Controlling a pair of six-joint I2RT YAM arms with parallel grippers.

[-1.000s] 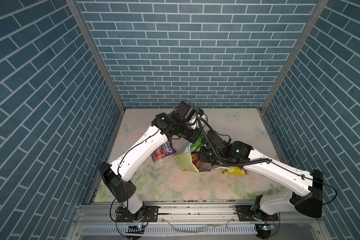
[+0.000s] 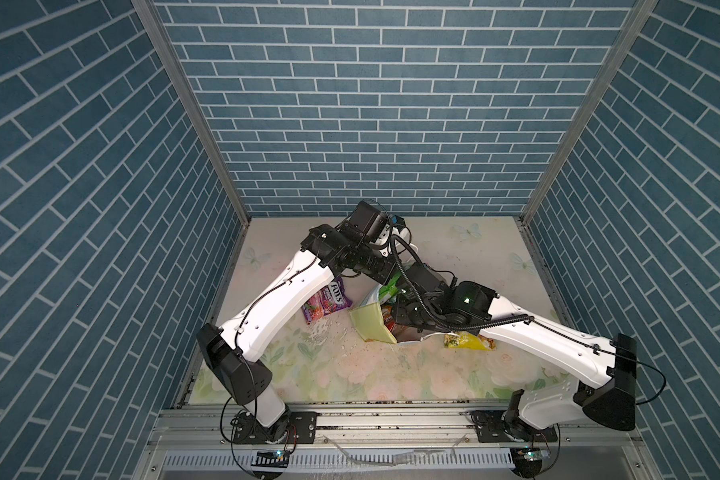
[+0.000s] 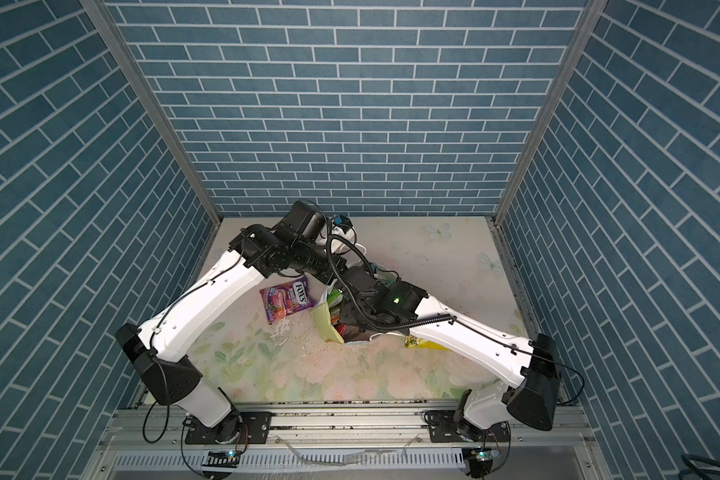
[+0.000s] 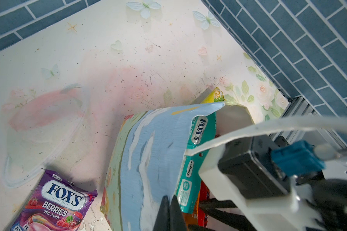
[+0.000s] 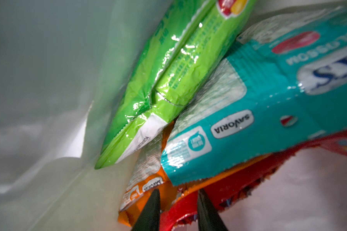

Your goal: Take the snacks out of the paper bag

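The paper bag [image 4: 154, 150] is open at the top, with a pale blue side towards my left gripper. That gripper is shut at the bag's rim; whether the paper is pinched between its fingers cannot be made out. Inside the bag, my right gripper stands open, a red packet [image 5: 189, 207] showing in the gap between its fingers. Above it in the right wrist view lie a teal Fox's packet [image 5: 258, 104], a green packet [image 5: 169, 73] and an orange packet [image 5: 144, 192]. Both top views have the gripper tips hidden by the arms.
A purple Fox's Berries packet [image 2: 326, 301] lies on the table left of the bag. To the bag's right is a yellow packet [image 2: 468, 341], partly under the right arm. The arms cross closely above the bag. Table front [image 2: 376, 376] is clear.
My right arm has shifted slightly left and deeper over the bag. The left arm is almost still, and the packets on the table have not moved.
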